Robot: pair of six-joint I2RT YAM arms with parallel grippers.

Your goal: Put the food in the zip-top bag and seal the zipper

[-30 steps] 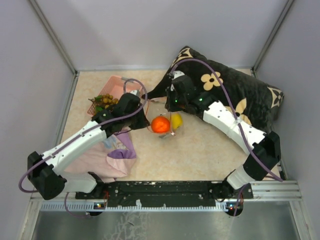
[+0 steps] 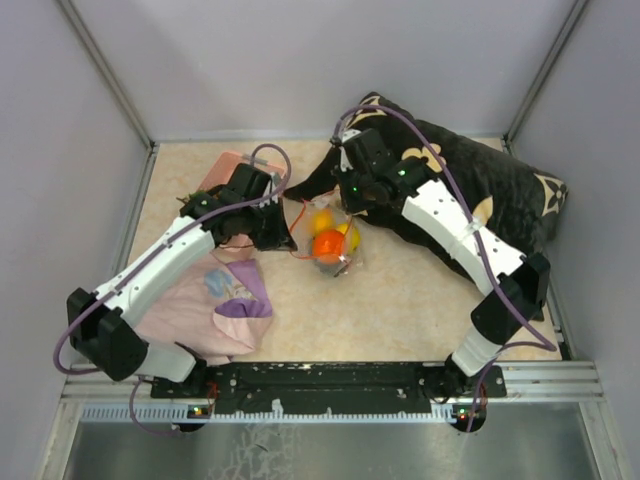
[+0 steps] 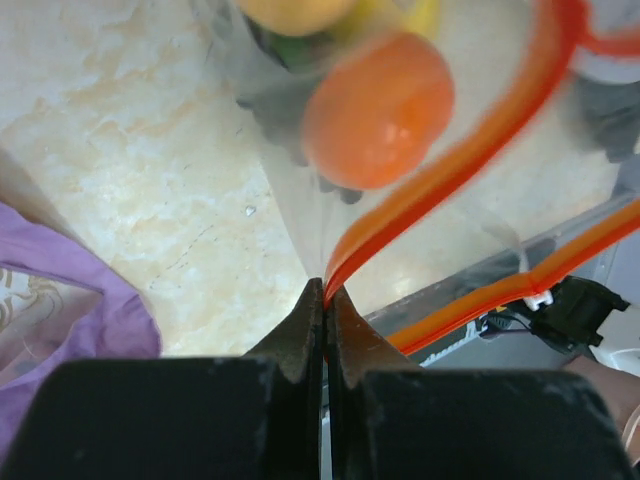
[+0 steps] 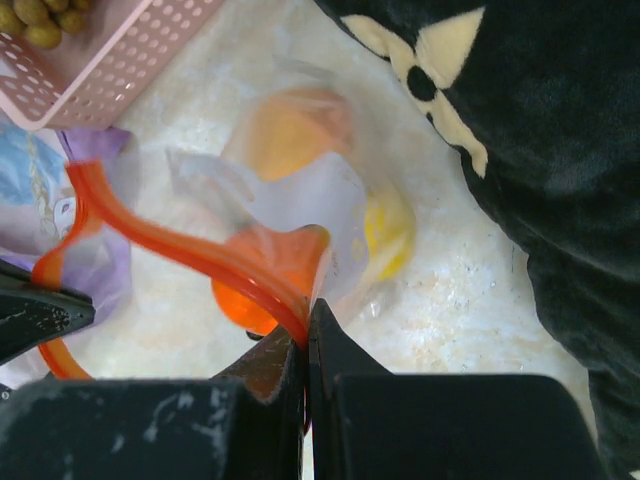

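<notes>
The clear zip top bag (image 2: pixel 340 268) hangs open between my grippers, its mouth edged by an orange-red zipper strip (image 3: pixel 470 150). Inside lie an orange fruit (image 2: pixel 328 246), a yellow fruit (image 2: pixel 352 237) and a yellow-orange one (image 2: pixel 322 220). My left gripper is shut on the strip on the bag's left side. On the right side, my right gripper pinches the strip too, shut with the thin edge running between its fingers. Bag film partly blurs the food in the right wrist view.
A pink basket (image 2: pixel 222 168) with greenish round fruit (image 4: pixel 42 28) stands at the back left, partly behind the left arm. A dark flowered cushion (image 2: pixel 480 170) fills the back right. Pink and purple cloth (image 2: pixel 215 310) lies front left; the front middle table is bare.
Both grippers have shifted with the bag. The fruit has shifted inside. The left arm now covers more of the basket.
</notes>
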